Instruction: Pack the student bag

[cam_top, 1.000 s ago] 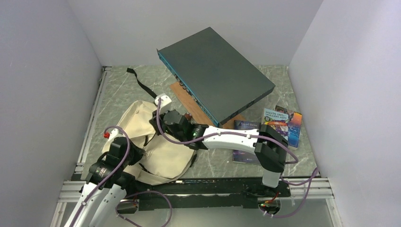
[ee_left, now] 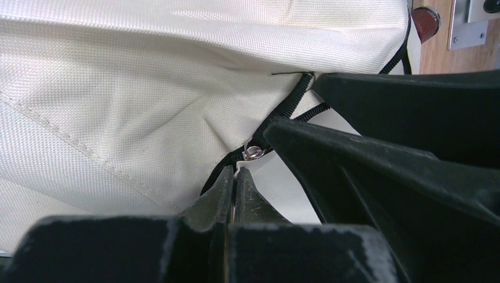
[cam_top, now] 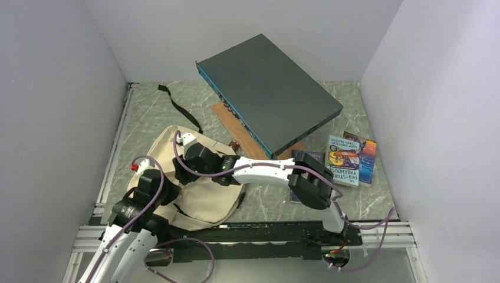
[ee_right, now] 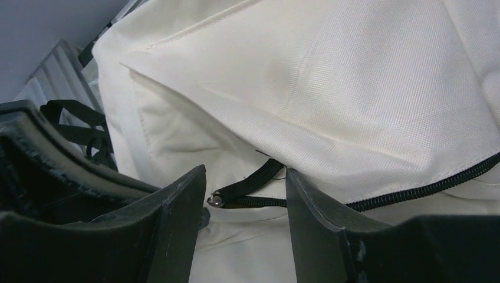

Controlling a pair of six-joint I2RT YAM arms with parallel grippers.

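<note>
The cream bag (cam_top: 207, 200) lies flat at the left of the table, its black zipper (ee_right: 424, 191) running along the opening. My left gripper is shut at the zipper's end, with a thin edge of the bag's fabric pinched between its fingertips. Just beyond them, in the left wrist view, is the metal ring of the black zipper pull (ee_left: 283, 109). My right gripper stands open, its fingers on either side of that zipper pull (ee_right: 253, 181) and apart from it. From above, both gripper tips nearly meet over the bag.
Several books (cam_top: 344, 162) lie at the right, one partly under my right arm. A large dark panel (cam_top: 268, 88) covers the back middle above a wooden board (cam_top: 239, 131). A black strap (cam_top: 180, 109) stretches behind the bag. Bare table shows at front centre-right.
My right gripper has moved left and toward the front, from the bag's back edge to beside the left gripper. The left arm and the bag look nearly unchanged.
</note>
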